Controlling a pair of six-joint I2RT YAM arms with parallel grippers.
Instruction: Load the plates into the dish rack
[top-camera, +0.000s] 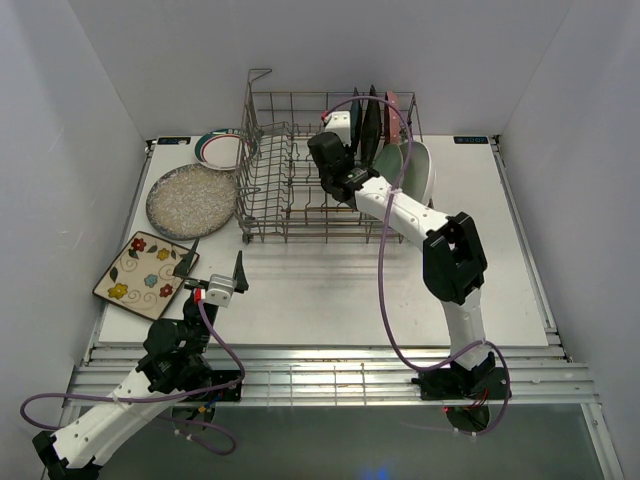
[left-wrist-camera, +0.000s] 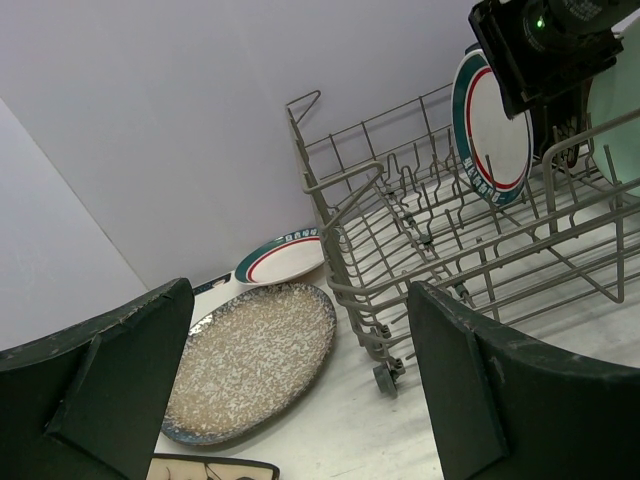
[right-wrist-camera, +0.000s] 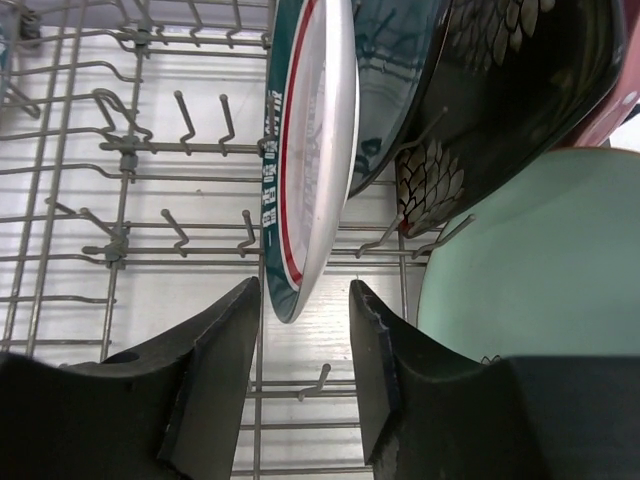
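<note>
A white plate with teal and red rim stands on edge in the dish rack, beside dark plates, a pink one and pale green ones. My right gripper is open, its fingers at the teal-rimmed plate's lower edge, nothing gripped. My left gripper stands open outside the rack, lower left. Left of the rack lie a white rimmed plate, a speckled round plate and a square flowered plate.
The rack's left half is empty. The white surface in front of the rack is clear. Walls enclose the back and both sides.
</note>
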